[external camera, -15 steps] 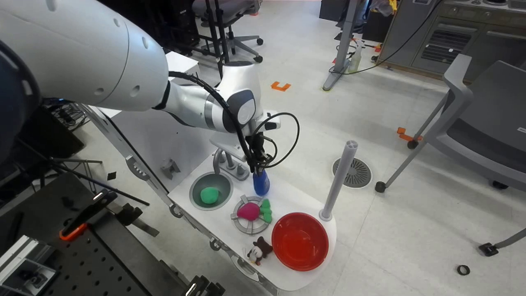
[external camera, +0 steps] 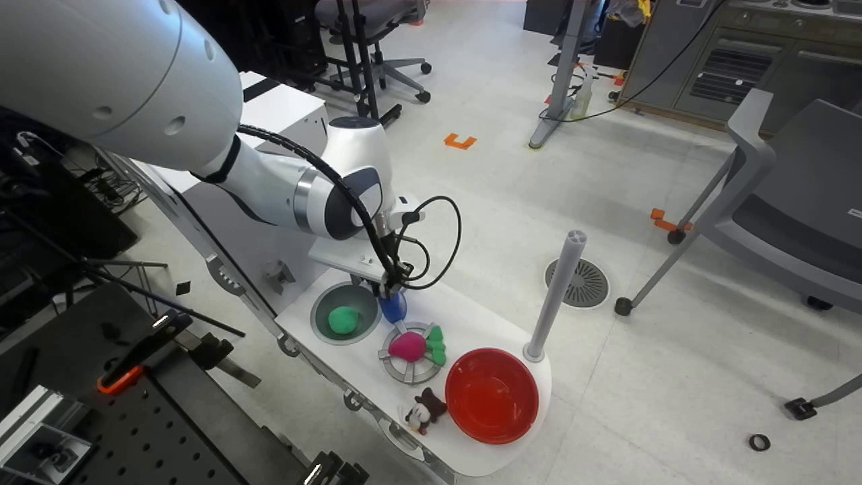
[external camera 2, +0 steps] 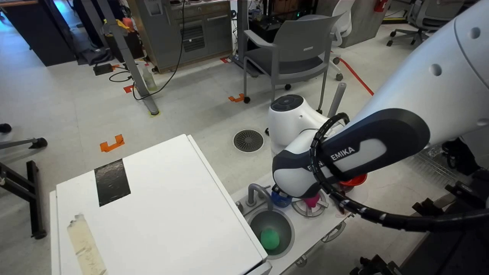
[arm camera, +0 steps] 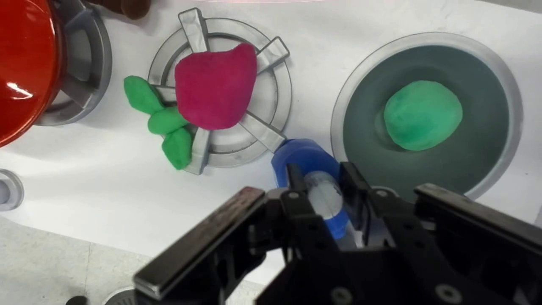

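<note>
Between my gripper's (arm camera: 319, 175) fingers is a blue bottle-like object (arm camera: 305, 152) with a clear grey-white middle, and the fingers are shut on it. In exterior view 1 the blue object (external camera: 393, 307) stands between the sink and the stove burner, under the arm's hand. From these views I cannot tell whether its base touches the counter. A green round toy (arm camera: 423, 115) lies in the grey sink bowl (arm camera: 339, 109). Across the burner (arm camera: 284, 96) rests a magenta plush beet (arm camera: 216, 86) with green leaves (arm camera: 176, 147).
A red bowl (external camera: 493, 396) occupies the counter's far end, beside a brown plush toy (external camera: 426, 409) and an upright grey post (external camera: 555, 295). The faucet (external camera 2: 260, 192) rises behind the sink. A tall white cabinet (external camera 2: 160, 220) borders the sink side.
The arm has moved left in exterior view 1, towards the sink, carrying the blue object with it. The beet, green toy and red bowl stay where they were.
</note>
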